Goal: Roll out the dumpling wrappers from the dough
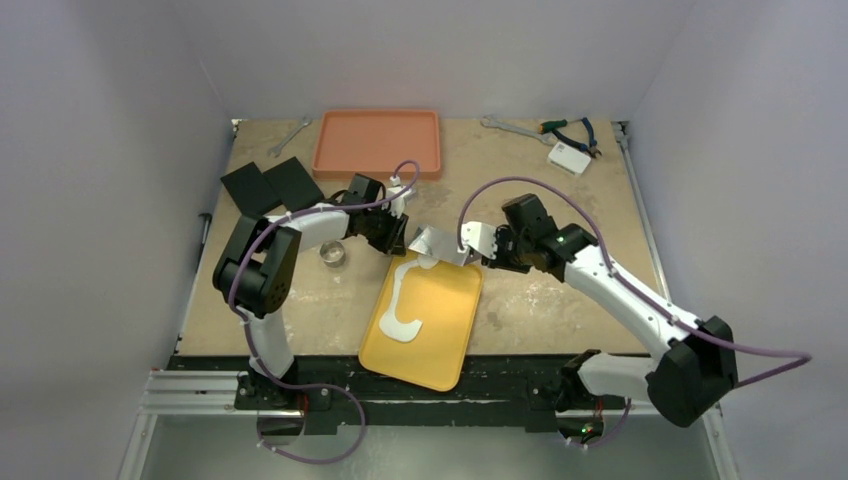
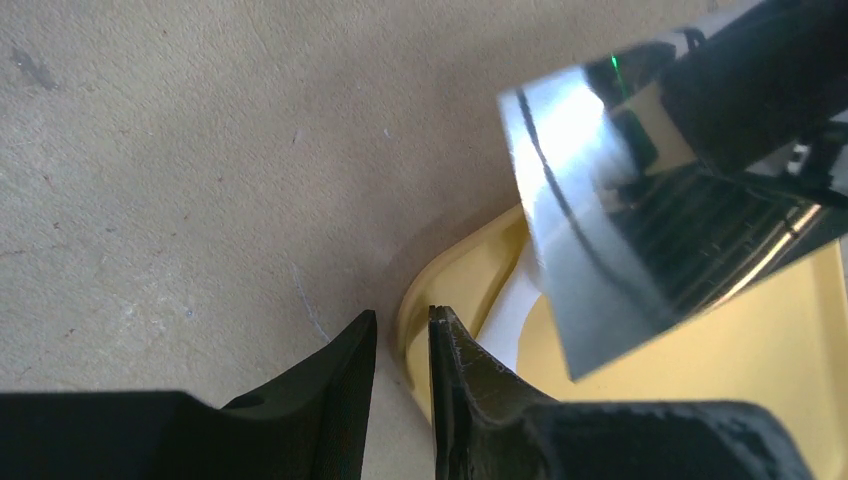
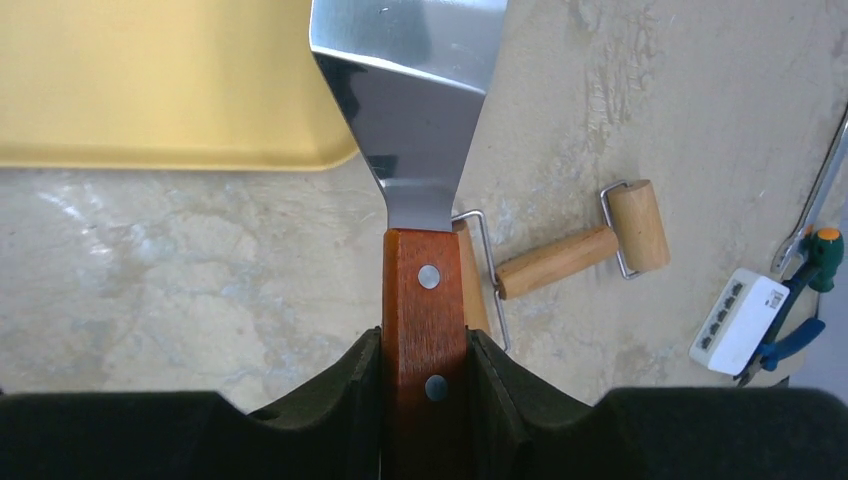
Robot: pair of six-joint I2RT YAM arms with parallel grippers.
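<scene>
My right gripper is shut on the wooden handle (image 3: 425,300) of a metal scraper, whose wide blade (image 3: 410,90) is over the edge of the yellow board (image 1: 435,330). White dough (image 1: 400,325) lies on the board as a curved strip, with more at the top end, partly hidden by the blade. My left gripper hangs by the board's upper left corner, fingers slightly apart and the board's rim seen between them. In the left wrist view the blade (image 2: 630,240) is just above and right of these fingers.
Wooden rollers (image 3: 555,262) lie beside the board. An orange tray (image 1: 376,135) is at the back, black plates (image 1: 290,187) and a metal cup (image 1: 333,253) at the left, a wrench, pliers and a white box (image 1: 568,158) at the back right, another wrench at the back left.
</scene>
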